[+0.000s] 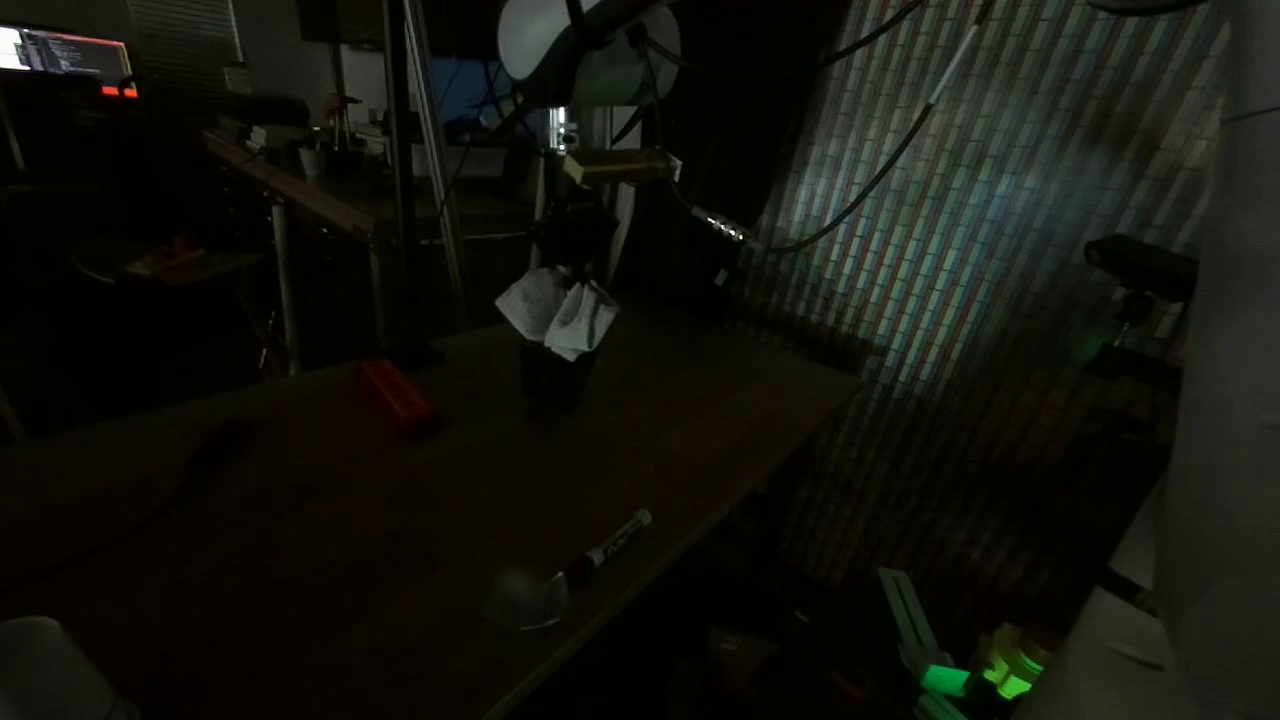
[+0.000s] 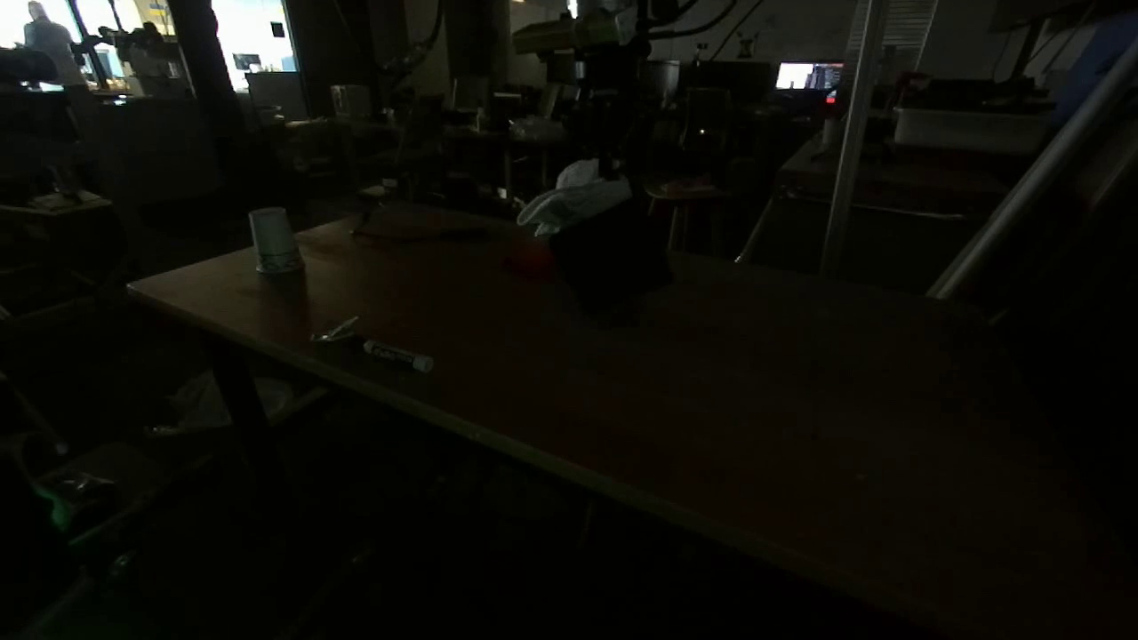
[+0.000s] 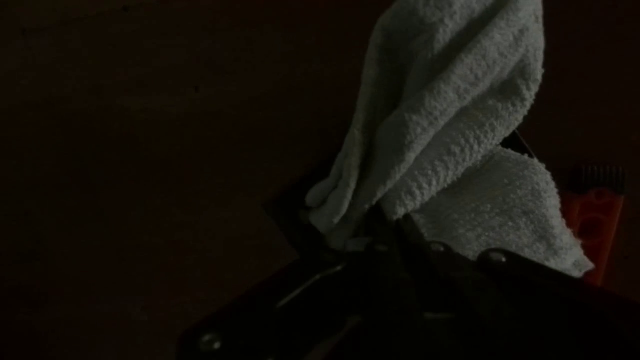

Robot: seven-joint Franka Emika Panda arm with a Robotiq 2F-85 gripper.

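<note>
A white terry cloth (image 1: 564,314) hangs bunched from my gripper (image 1: 573,266), which is shut on it. In the wrist view, one folded part of the cloth (image 3: 444,102) reaches up from the fingers and another flap spreads to the right; my gripper is mostly dark. A black box (image 2: 610,254) is right below the cloth and looks tilted in exterior view 2. Dark corners of the box (image 3: 288,210) show around the cloth from above. Whether the cloth still touches the box, or the box rests flat, I cannot tell.
A red object (image 1: 398,396) lies beyond the box. Near the table's edge are a marker (image 1: 618,536) and a crumpled clear wrapper (image 1: 525,598). A paper cup (image 2: 276,240) stands upside down at one end.
</note>
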